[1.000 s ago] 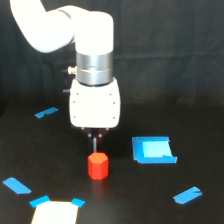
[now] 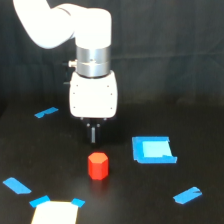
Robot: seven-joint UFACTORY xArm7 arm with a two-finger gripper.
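Observation:
The white robot arm reaches down from the top left, its gripper (image 2: 92,131) pointing at the black table. A red hexagonal block (image 2: 98,166) sits on the table just in front of and below the fingertips, in the middle of the view. The fingers are small and dark against the dark background, so whether they are open or shut is hard to tell.
A light blue square (image 2: 155,149) framed with blue tape lies right of the block. A pale yellow square (image 2: 54,214) with blue tape is at the bottom left. Tape strips (image 2: 187,195) mark the table. The right side is mostly clear.
The gripper has moved slightly up in the view, away from the red block, which now shows a small gap below the fingertips. The block has not visibly moved.

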